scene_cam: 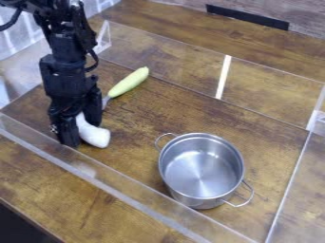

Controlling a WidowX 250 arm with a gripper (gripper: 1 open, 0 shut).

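Note:
My black gripper [74,123] is low over the wooden surface at the left, its fingers down around a white, rounded object [93,135] that lies there. The fingertips are dark and partly overlap the white object; whether they grip it I cannot tell. A spoon with a thick, pale green handle [129,81] lies behind and to the right of the gripper.
A steel pot [200,168] with two handles stands at the lower right. Clear low walls border the work area. The middle of the wooden surface is free, as is much of the back.

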